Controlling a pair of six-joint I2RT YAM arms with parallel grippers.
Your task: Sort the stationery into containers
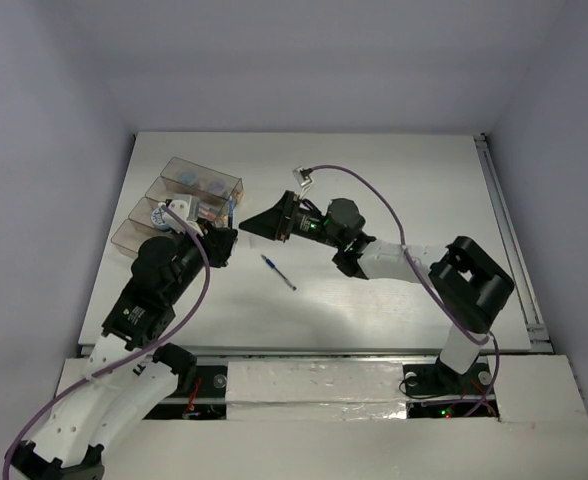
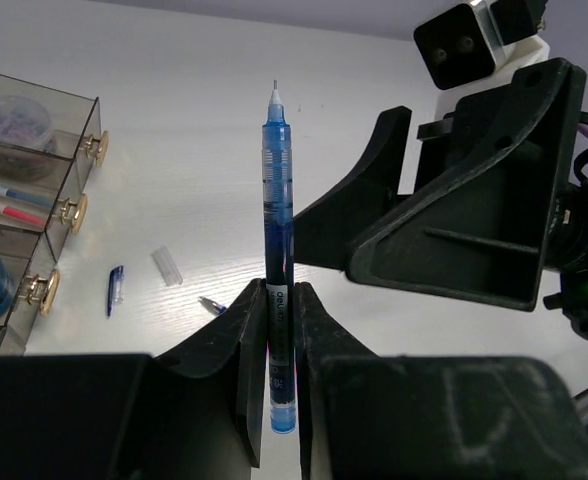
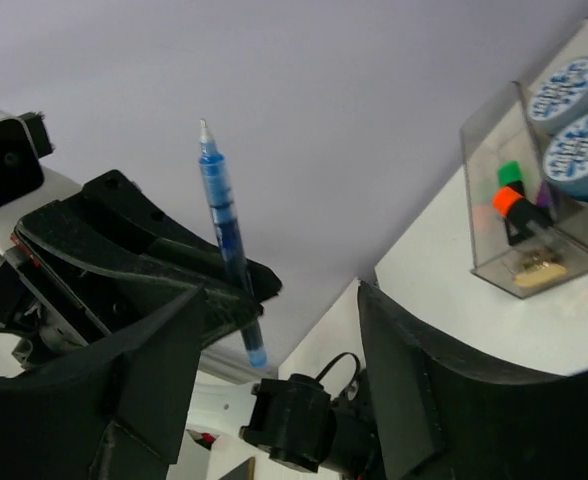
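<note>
A slim blue pen (image 2: 278, 215) stands nearly upright, tip up, with my left gripper shut on its lower part. The right wrist view shows the same pen (image 3: 226, 225) leaning slightly. My right gripper is open, nothing between its fingers; in the top view its fingertips (image 1: 249, 224) point at the left gripper, close beside the pen. Whether they touch it, I cannot tell. A clear compartment organizer (image 1: 204, 170) stands at the table's back left. Another blue pen (image 1: 278, 272) lies on the table in front of the right gripper.
Inside the organizer are round tubs (image 3: 572, 90), pens (image 2: 14, 208) and markers (image 3: 519, 208). A small blue cap-like piece (image 2: 115, 288) and a clear piece (image 2: 166, 266) lie on the table near it. The table's right half is mostly bare (image 1: 414, 190) behind the right arm.
</note>
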